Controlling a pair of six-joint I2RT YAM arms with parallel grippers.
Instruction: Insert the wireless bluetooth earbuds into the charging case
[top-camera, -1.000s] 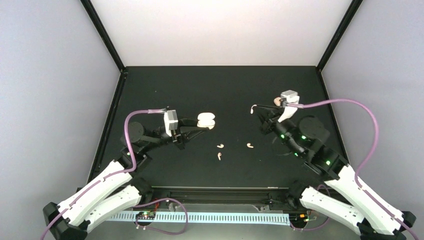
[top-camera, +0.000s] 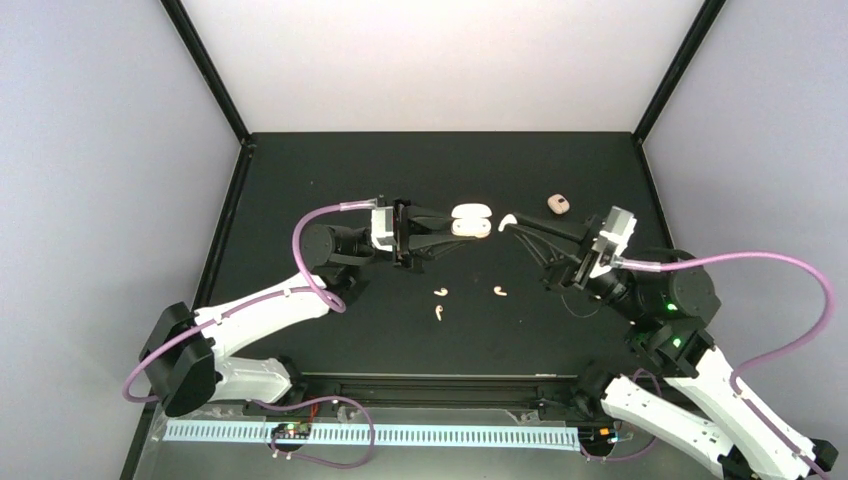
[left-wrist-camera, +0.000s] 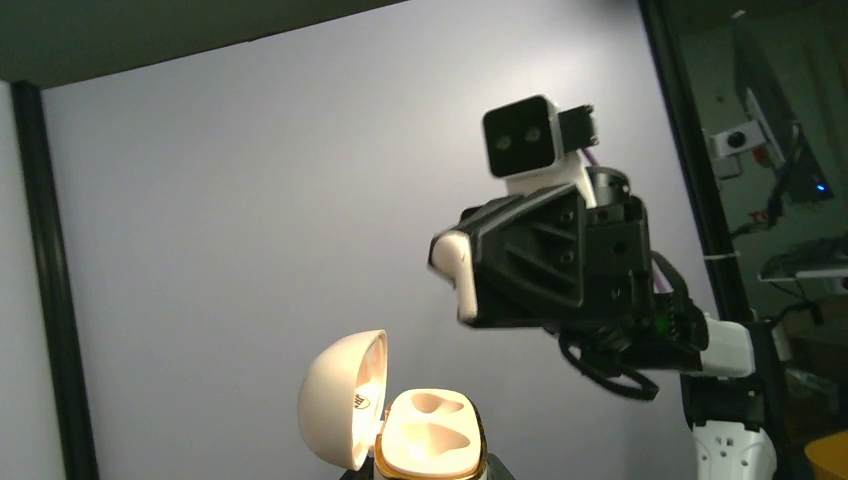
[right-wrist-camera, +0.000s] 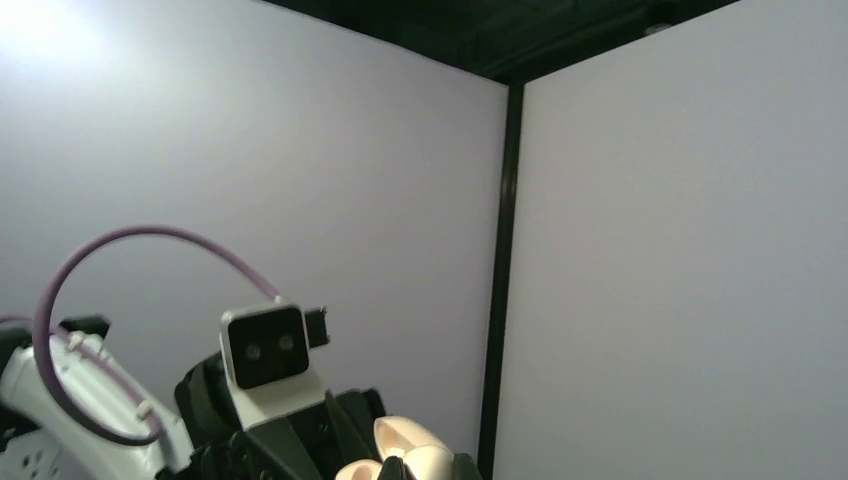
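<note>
Held between the fingers of my left gripper (top-camera: 452, 228) is a cream charging case (top-camera: 472, 228), its lid (left-wrist-camera: 342, 400) swung up. In the left wrist view the two earbud hollows (left-wrist-camera: 430, 430) show no earbud in them. My right gripper (top-camera: 508, 226) is shut on a cream earbud (left-wrist-camera: 458, 268), which stands a little to the right of the case and apart from it in the top view. From the right wrist view, the earbud (right-wrist-camera: 430, 462) appears at the bottom edge, overlapping the open case (right-wrist-camera: 405, 433) behind it.
Several loose earbuds, among them one on the right (top-camera: 500, 291) and one lower down (top-camera: 438, 313), lie on the black table (top-camera: 350, 345). Near the back right rests another small cream case (top-camera: 558, 204). The front of the table is clear.
My left gripper has carried the case to the right and up. The right arm has turned, with its earbud staying at nearly the same spot.
</note>
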